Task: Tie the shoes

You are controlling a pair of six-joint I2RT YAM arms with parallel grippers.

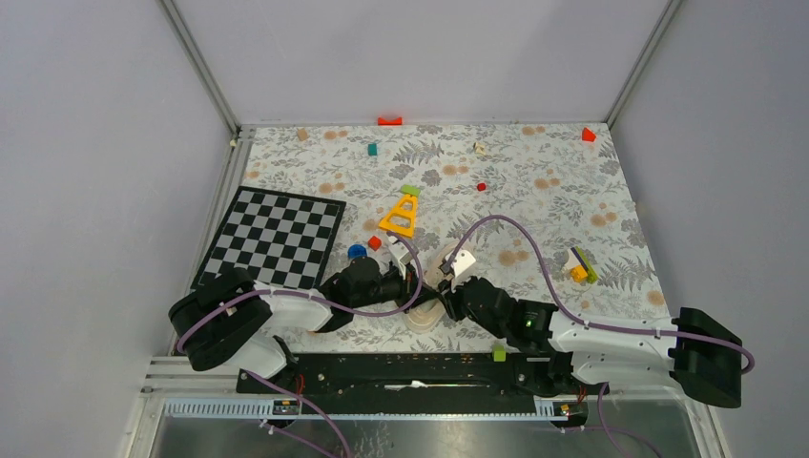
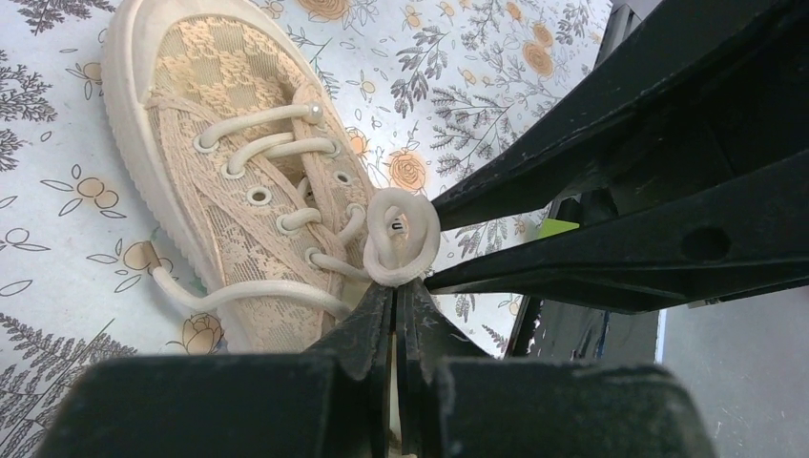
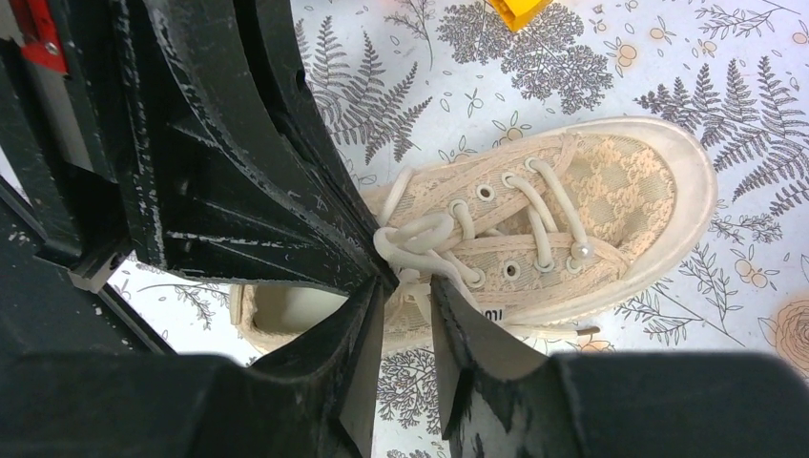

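The beige lace sneaker (image 2: 191, 143) lies under both grippers, its looped white lace (image 2: 401, 250) bunched near the middle. My left gripper is shut at that loop; whether lace is between its tips is hidden. In the right wrist view, the loop (image 3: 420, 239) lies beside the left gripper's tips. My right gripper stands part open over the laces, its fingers either side of a short gap with lace visible beyond. A loose lace end (image 2: 191, 291) crosses the shoe's side.
A checkerboard (image 1: 267, 239) lies at left. A yellow piece (image 1: 401, 214), red cube (image 1: 375, 243) and blue object (image 1: 357, 252) sit behind the arms. Small blocks lie scattered; the back and right of the mat are mostly clear.
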